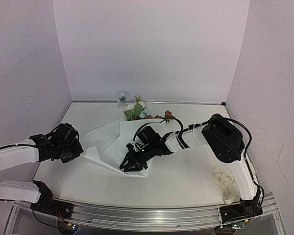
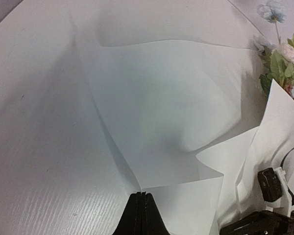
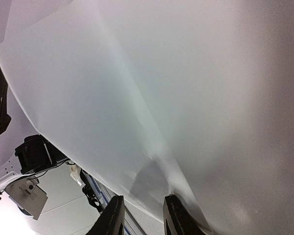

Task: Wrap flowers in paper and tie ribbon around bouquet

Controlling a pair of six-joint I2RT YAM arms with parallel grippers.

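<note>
White wrapping paper lies folded on the table, with the fake flowers sticking out of its far end. Blue, white and red blooms and green leaves show there. The corner of the paper nearest my left gripper is raised off the table, pinched at its fingertips. My left gripper is shut on that corner at the paper's left side. Over the near edge of the paper stands my right gripper, its fingers apart. A crease in the paper runs up behind them; whether they touch the sheet is unclear.
A bundle of cream ribbon or cord lies at the right front, beside the right arm's base. The table is bare between it and the paper. Walls close in the left, right and back.
</note>
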